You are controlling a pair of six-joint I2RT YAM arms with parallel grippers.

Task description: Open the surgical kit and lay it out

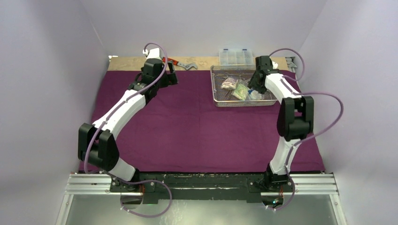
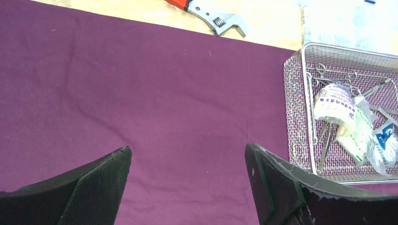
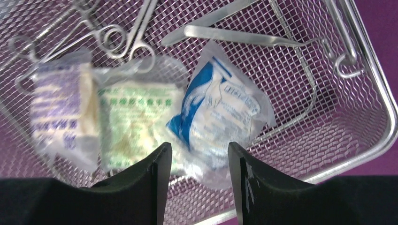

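Observation:
A wire mesh basket (image 1: 213,86) at the back right holds steel scissors (image 3: 111,40), flat instruments (image 3: 239,36) and several plastic packets: purple-printed (image 3: 61,108), green (image 3: 133,119) and blue-white (image 3: 220,112). My right gripper is over the basket's right part, above the blue-white packet, its fingers part open with no sign of anything held. My left gripper stands open over the bare purple cloth (image 2: 164,93), left of the basket.
An adjustable wrench (image 1: 187,65) lies on the wooden strip at the back. A clear compartment box (image 1: 234,56) stands behind the basket. The middle and front of the cloth are clear.

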